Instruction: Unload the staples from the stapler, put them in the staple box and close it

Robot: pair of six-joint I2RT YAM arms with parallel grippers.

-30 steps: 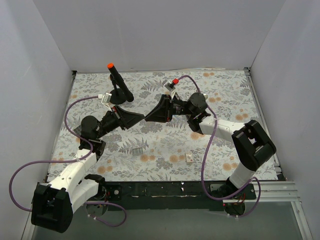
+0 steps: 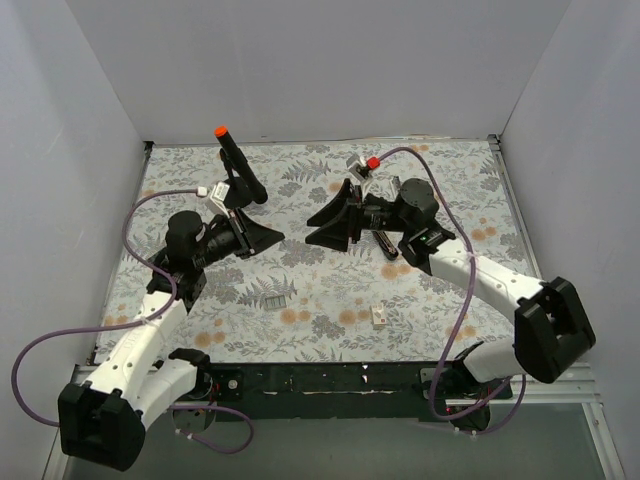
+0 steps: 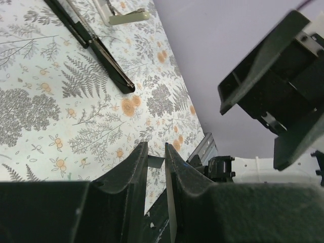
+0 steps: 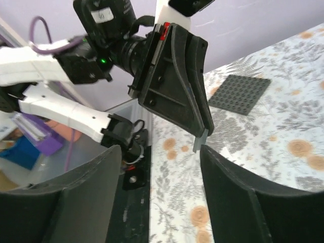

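My left gripper (image 2: 274, 240) is shut on a small grey piece, the staples (image 3: 155, 161), visible between its fingertips in the left wrist view and below them in the right wrist view (image 4: 200, 139). My right gripper (image 2: 315, 228) stands part open just to the right, apart from it, with nothing visible between its fingers. The black stapler (image 3: 109, 63) lies on the patterned mat beyond, partly hidden under the right arm in the top view.
A small metal part with a pale tab (image 3: 126, 19) lies beside the stapler. A black orange-topped stand (image 2: 240, 175) is at the back left. A small grey piece (image 2: 275, 302) and a pale block (image 2: 379, 314) lie on the front mat. A dark grid pad (image 4: 239, 93) lies beyond the left gripper.
My right gripper has drawn back to the right, away from the left gripper's tip, and the right arm has shifted rightward. My left arm has moved slightly left.
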